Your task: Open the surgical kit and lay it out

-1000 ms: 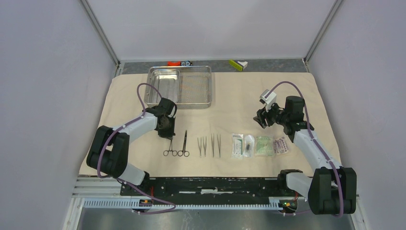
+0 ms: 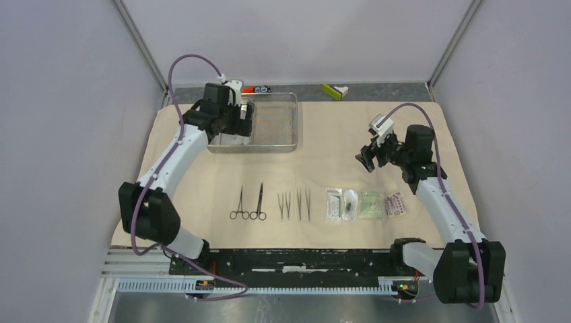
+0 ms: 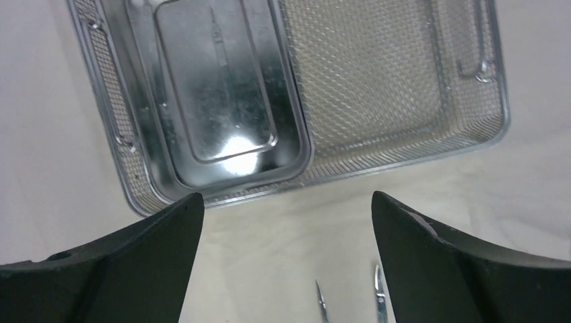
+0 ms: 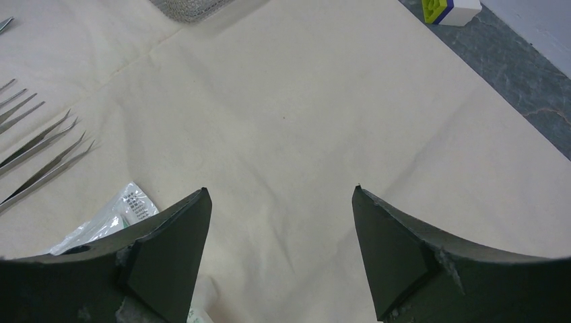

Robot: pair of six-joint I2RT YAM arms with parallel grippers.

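My left gripper point(image 2: 239, 118) hangs open over the inner metal tray point(image 3: 209, 87), which sits in the left part of the mesh basket point(image 3: 363, 74); a slim instrument lies in the tray. On the cloth below are a hemostat point(image 2: 240, 211), scissors point(image 2: 258, 205), several tweezers point(image 2: 299, 205) and several packets: a white one point(image 2: 334, 204), a small clear one point(image 2: 349, 204), a green one point(image 2: 372, 204) and a purple-printed one point(image 2: 394, 204). My right gripper point(image 2: 367, 153) stands open above the cloth right of the basket, empty.
A green box point(image 2: 331, 91) and red objects point(image 2: 248, 89) lie on the dark strip behind the cloth. The cloth between basket and right arm is clear.
My left gripper has risen and moved back from above the hemostat to over the basket. The right arm has shifted slightly upward.
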